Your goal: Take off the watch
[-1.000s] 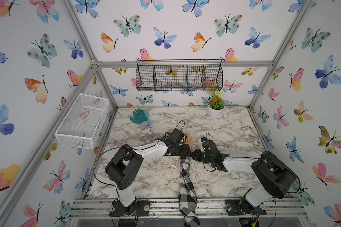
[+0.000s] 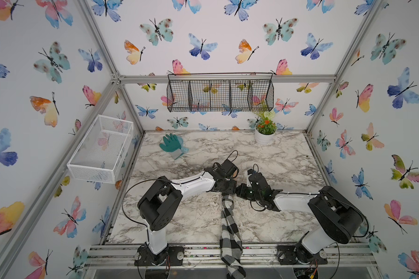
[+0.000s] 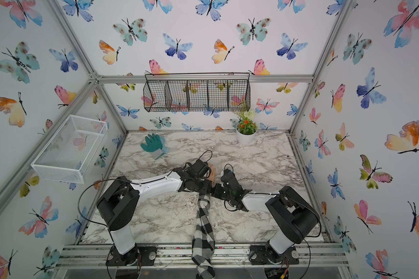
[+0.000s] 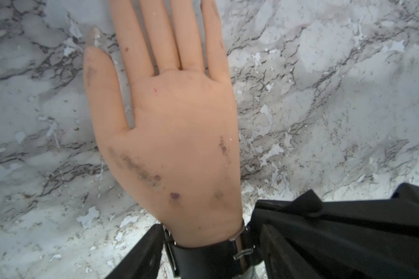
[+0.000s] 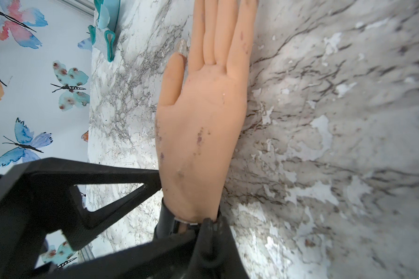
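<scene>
A black watch (image 4: 202, 261) sits around the wrist of a mannequin hand (image 4: 177, 139) that lies on the marble table. In the left wrist view my left gripper is open, its fingers on either side of the watch. From the right, my right gripper is shut at the strap's edge; nothing clearly shows between its fingers. The right wrist view shows part of the watch (image 5: 163, 223) still on the wrist, the rest hidden behind the grippers. A checkered sleeve (image 2: 229, 227) covers the forearm.
A teal glove (image 2: 171, 143) lies at the back left of the table and a potted plant (image 2: 265, 132) stands at the back right. A white wire basket (image 2: 90, 174) hangs on the left wall, a black wire rack (image 2: 221, 110) on the back wall.
My left arm has shifted to the right and its gripper body now covers more of the hand in the top left view. The right arm looks unmoved.
</scene>
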